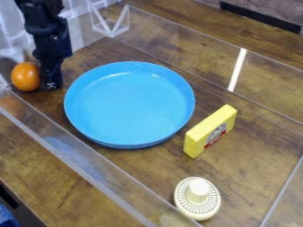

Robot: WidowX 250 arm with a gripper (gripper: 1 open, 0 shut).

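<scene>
My black gripper (48, 71) is at the upper left, its tip down beside an orange round object (27, 76); whether its fingers are open or hold anything is too small to tell. A blue plate (128, 102) lies on the wooden table (213, 62) to the right of both, apart from the gripper.
A yellow box (210, 131) with a label stands right of the plate. A white ridged object (198, 197) sits at the bottom. Clear panels edge the work area. The upper right of the table is mostly clear.
</scene>
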